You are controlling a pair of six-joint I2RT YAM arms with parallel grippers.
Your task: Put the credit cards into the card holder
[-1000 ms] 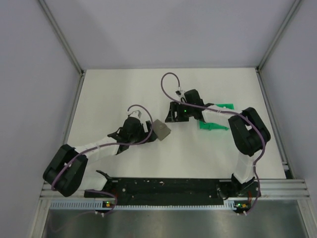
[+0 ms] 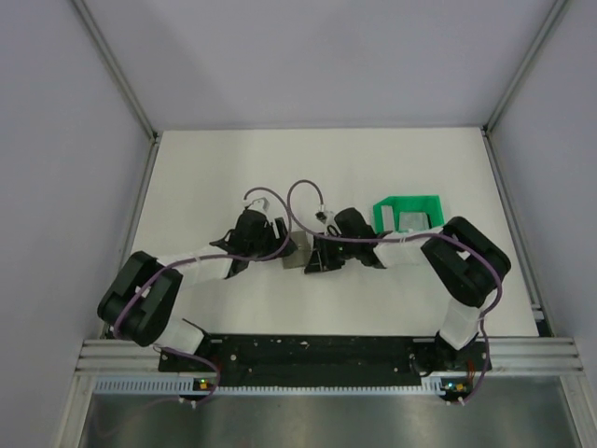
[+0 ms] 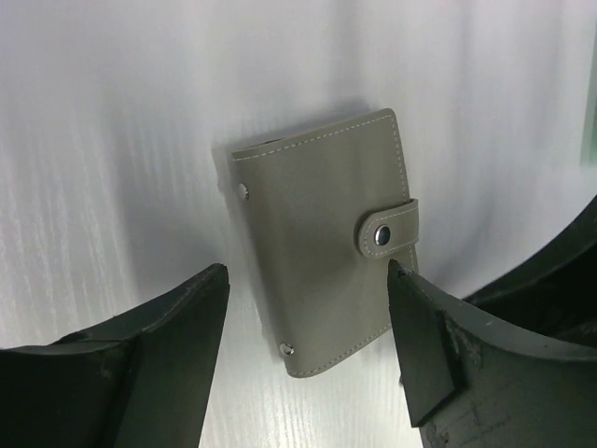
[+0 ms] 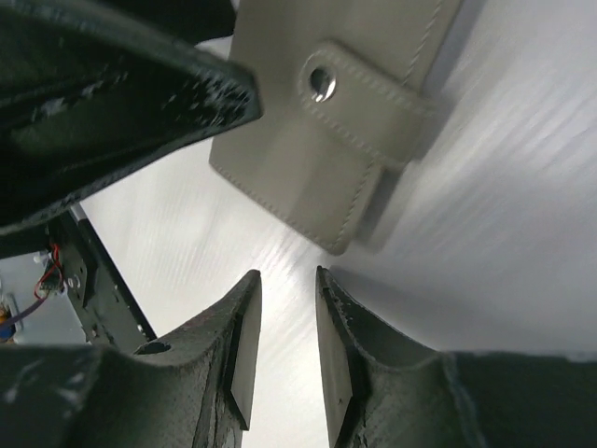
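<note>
The taupe card holder (image 2: 295, 252) lies on the white table between my two grippers, its snap strap closed. In the left wrist view it (image 3: 317, 243) is between and beyond the fingertips of my left gripper, which stand apart with nothing gripped. My right gripper sits beside the holder's corner (image 4: 317, 205) in the right wrist view, its fingertips close together; whether anything thin is between them is hard to tell. A dark gripper part also reaches over the holder at upper left of that view.
A green tray (image 2: 404, 202) with light compartments or cards stands at the right of the table, behind the right arm. The back and left of the table are clear.
My right gripper has moved down toward the front, alongside the holder, and looks more closed. The left gripper has shifted slightly back and right. The holder sits a little more upright in angle.
</note>
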